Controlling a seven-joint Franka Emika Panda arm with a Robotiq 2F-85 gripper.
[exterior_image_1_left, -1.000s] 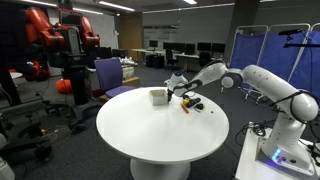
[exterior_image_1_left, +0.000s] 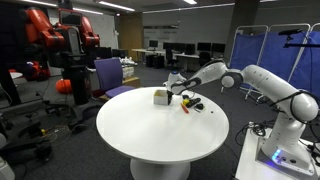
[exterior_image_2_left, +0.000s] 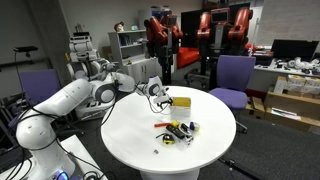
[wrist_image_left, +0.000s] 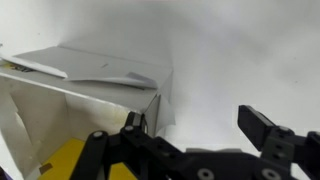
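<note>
A small open cardboard box (exterior_image_1_left: 160, 97) stands on the round white table, near its far side. In the wrist view the box's pale flap (wrist_image_left: 115, 68) fills the upper left, and something yellow (wrist_image_left: 62, 160) shows inside the box. My gripper is open, its fingers wide apart, with white table and the box's corner visible between them. The left finger (wrist_image_left: 130, 140) overlaps the box's corner in this view; whether it touches cannot be told. From the second exterior view, the gripper (exterior_image_2_left: 163, 103) hangs low beside the box, close to the tabletop.
Several small items lie grouped on the table near the box, among them a red one (exterior_image_1_left: 185, 108) and a dark one (exterior_image_2_left: 180, 132). The near half of the white table (exterior_image_1_left: 150, 135) is bare. A purple chair (exterior_image_2_left: 232, 80) stands just beyond the table's edge.
</note>
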